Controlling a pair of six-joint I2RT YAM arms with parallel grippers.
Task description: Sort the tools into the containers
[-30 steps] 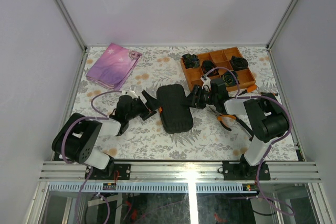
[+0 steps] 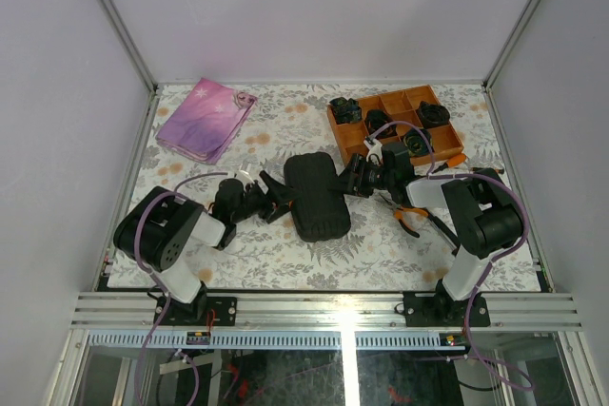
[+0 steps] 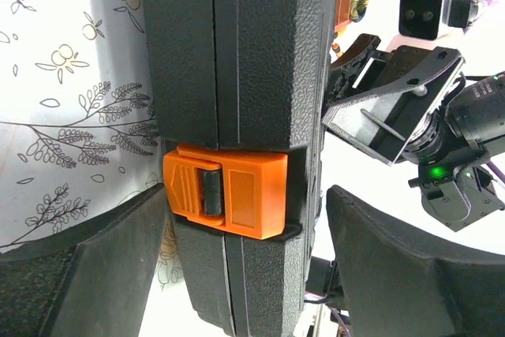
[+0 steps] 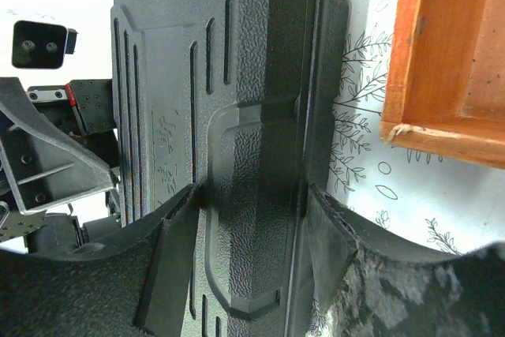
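Note:
The black tool case (image 2: pixel 317 199) lies closed in the middle of the table. An orange latch (image 3: pixel 226 191) sits on its left side. My left gripper stands open in front of that side, one fingertip on either side of the latch. On the opposite side, my right gripper has its fingers astride the edge of the case; whether they clamp it cannot be told. An orange sectioned tray (image 2: pixel 390 105) holds several dark coiled items at the back right. Orange-handled pliers (image 2: pixel 409 220) lie partly under the right arm.
A folded purple cloth (image 2: pixel 206 121) lies at the back left. The tray's corner (image 4: pixel 402 128) is close to the case on the right. Free table shows in front of the case and between cloth and case.
My left gripper has moved a little to the right and toward the front, closer to the case's latch side. The right arm and the case stay where they were.

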